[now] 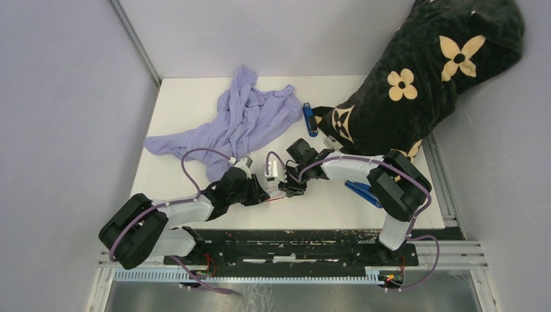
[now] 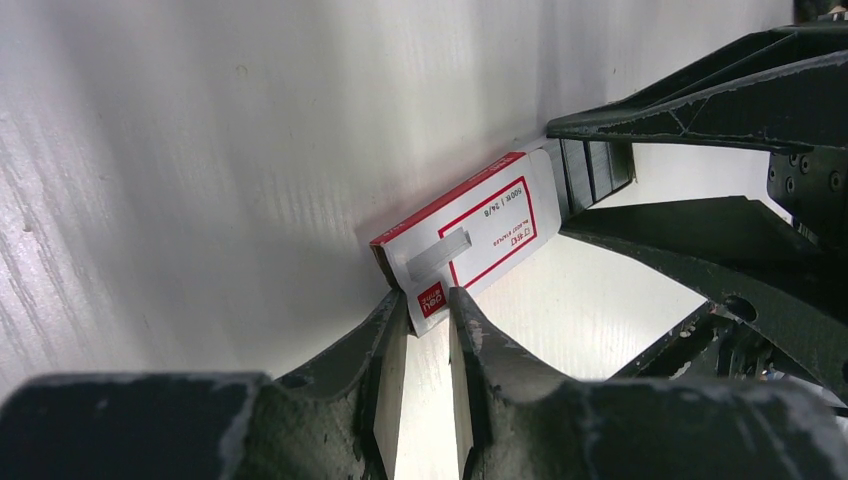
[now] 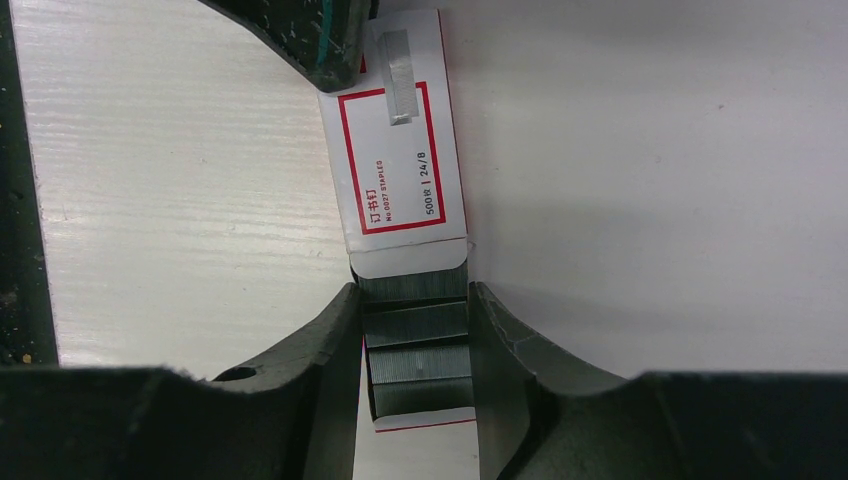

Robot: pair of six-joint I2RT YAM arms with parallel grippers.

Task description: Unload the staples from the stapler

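A white-and-red staple box (image 2: 495,225) lies low over the table, its sleeve slid partly off, baring rows of grey staples (image 3: 415,325). My right gripper is shut on that staple end. My left gripper is at the sleeve's other end, its fingertips around the box corner, apart by a small gap; whether it grips cannot be told. In the top view both grippers meet at the front middle. A blue stapler (image 1: 310,120) lies at the back, and another blue one (image 1: 364,193) at right, partly hidden by my right arm.
A lilac cloth (image 1: 227,127) covers the back left of the table (image 1: 182,97). A dark floral cushion (image 1: 422,71) fills the back right, with a small pale object (image 1: 333,143) at its edge. The table's front left is partly clear.
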